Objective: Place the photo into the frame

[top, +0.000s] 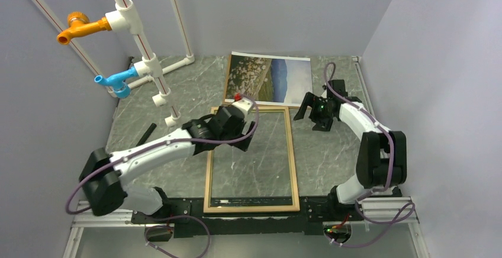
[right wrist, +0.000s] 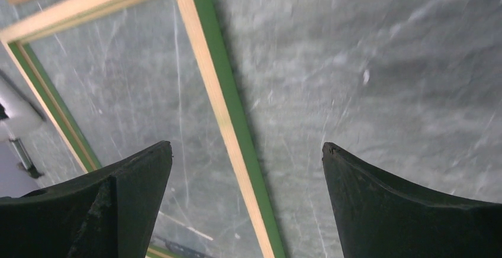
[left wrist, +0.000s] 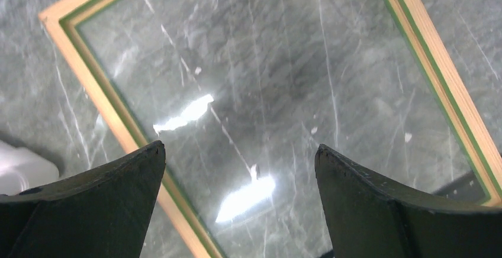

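Note:
The photo point(top: 272, 80), with a pale path and blue water, lies at the back of the table on a brown board. In front of it the wooden frame point(top: 290, 151) rests flat, with grey marble showing through its middle. My left gripper point(top: 245, 136) is open above the frame's inside; in the left wrist view the frame's interior and one frame side show between its fingers. To the right of the frame, near the photo's front right corner, my right gripper point(top: 311, 116) hangs open. Between its fingers the right wrist view shows only one frame side and marble.
A white pipe stand point(top: 145, 45) with an orange tap point(top: 83, 27) and a blue tap point(top: 115, 81) rises at the left. A black-handled tool point(top: 146, 134) lies behind the left arm. Walls bound the table; its right side has free room.

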